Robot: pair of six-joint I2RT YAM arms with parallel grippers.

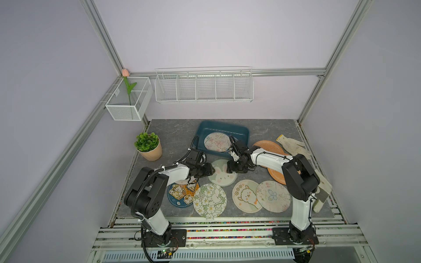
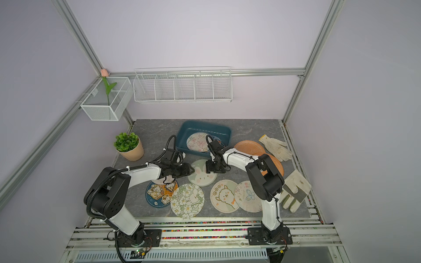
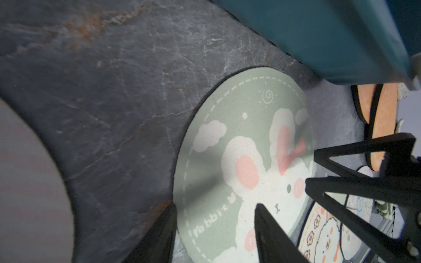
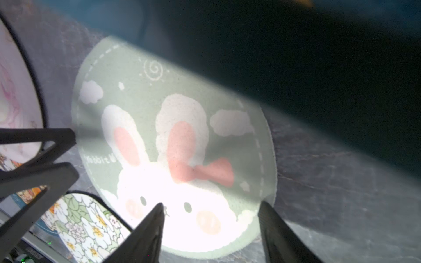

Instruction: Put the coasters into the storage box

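A sage-green rabbit coaster (image 3: 206, 153) lies on the table in front of the blue storage box (image 1: 201, 131), which holds a pink-patterned coaster (image 1: 217, 140). Both grippers are low at opposite edges of the rabbit coaster: my left gripper with its fingertips apart at the rabbit-text side, my right gripper standing open over the other side. Other coasters lie nearer the front: flowered (image 1: 209, 200), bear (image 1: 244, 196), butterfly (image 1: 272, 196), and a blue-and-orange one (image 1: 175, 197) under the flowered one's side.
A potted plant (image 1: 149, 149) stands at the left, orange round mats (image 1: 267, 144) and work gloves (image 1: 289, 142) at the right. Wire baskets (image 1: 204, 87) hang on the back wall. Bare table shows at the back left and back right.
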